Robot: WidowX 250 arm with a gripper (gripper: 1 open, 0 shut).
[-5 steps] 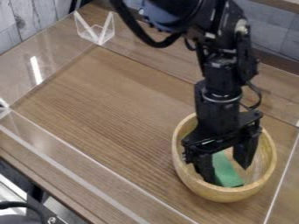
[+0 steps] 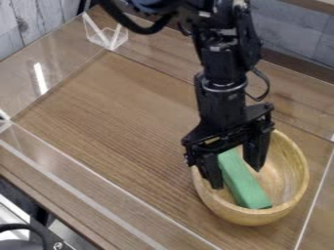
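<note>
A round pale wooden bowl (image 2: pixel 291 191) sits at the lower right of the table, holding a green oblong object (image 2: pixel 243 184) that lies lengthwise inside it. My black gripper (image 2: pixel 225 152) hangs over the upper part of the bowl, its fingers spread apart, one toward the left rim and one toward the right. The green object's lower end is clear of the fingers; its upper end is partly hidden by the gripper.
The wooden table (image 2: pixel 104 127) is clear to the left and middle. A clear plastic item (image 2: pixel 107 29) stands at the back left. A grey wall runs along the back right.
My gripper has risen and shifted slightly left, out of the bowl's depth, uncovering more of the green object, which stays in the bowl.
</note>
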